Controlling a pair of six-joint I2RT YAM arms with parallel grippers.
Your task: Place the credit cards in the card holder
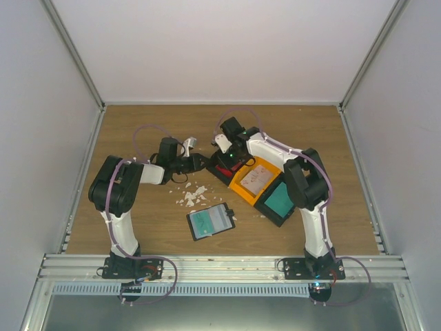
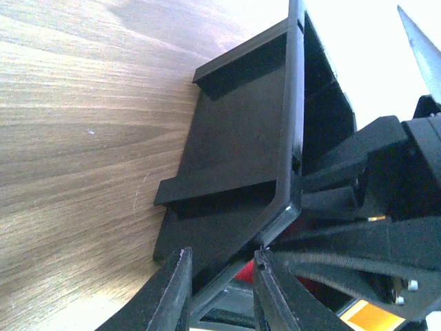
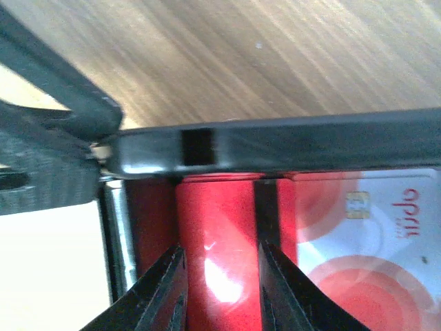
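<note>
The open card holder (image 1: 249, 193) lies as a row of black and orange sections. My left gripper is shut on the edge of its black end section (image 2: 227, 117). My right gripper is over that section's red compartment, its fingers part open above a red card (image 3: 215, 227); whether they touch it I cannot tell. Beside it in the right wrist view is a white card with red circles (image 3: 358, 241). The orange section holds a pale card (image 1: 256, 178), and the far black section a teal insert (image 1: 278, 201).
A separate dark-framed tray (image 1: 211, 221) with teal and grey panels lies at the front. White scraps (image 1: 194, 195) lie between it and my left gripper. Open table surrounds these at the back and right.
</note>
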